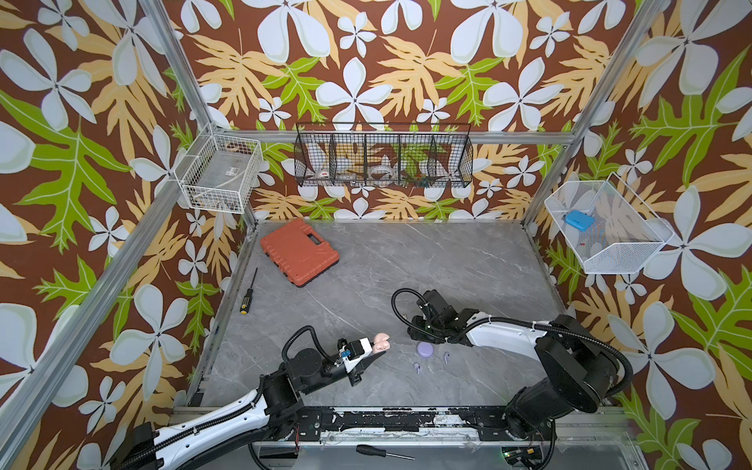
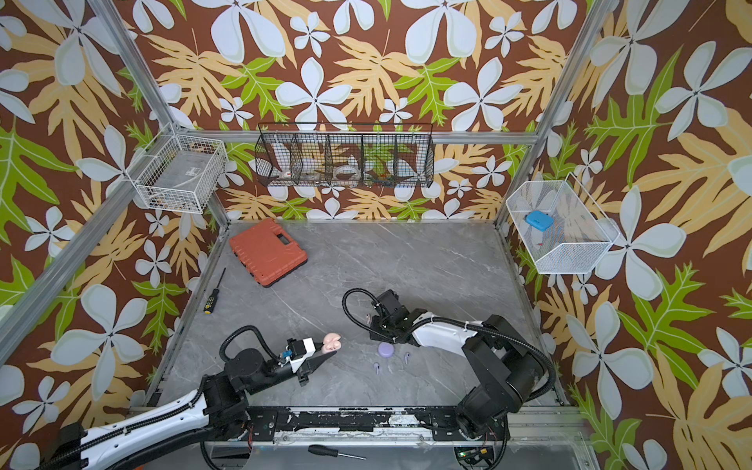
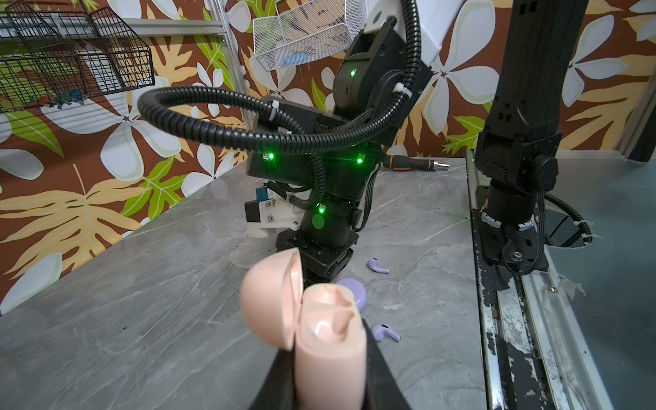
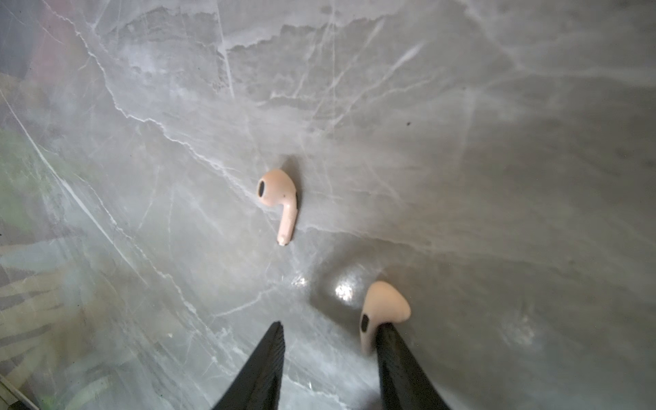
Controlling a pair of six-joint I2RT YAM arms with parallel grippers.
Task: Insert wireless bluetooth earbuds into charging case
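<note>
My left gripper is shut on the pink charging case (image 3: 330,341), which stands upright. The case's lid (image 3: 268,297) is flipped up and its slots look empty. My right gripper is open, pointing down over the table. One pink earbud (image 4: 384,304) lies by its right-hand fingertip, which covers part of the stem; whether they touch I cannot tell. Farther out, a second pink earbud (image 4: 281,201) lies clear of the fingers. Both pink earbuds are hidden by the right arm in the top views.
A round purple case (image 1: 424,349) sits beside the right gripper, with purple earbuds (image 1: 417,367) near it. An orange toolbox (image 1: 299,250) and a screwdriver (image 1: 247,297) are on the left. The back middle and right of the table are clear.
</note>
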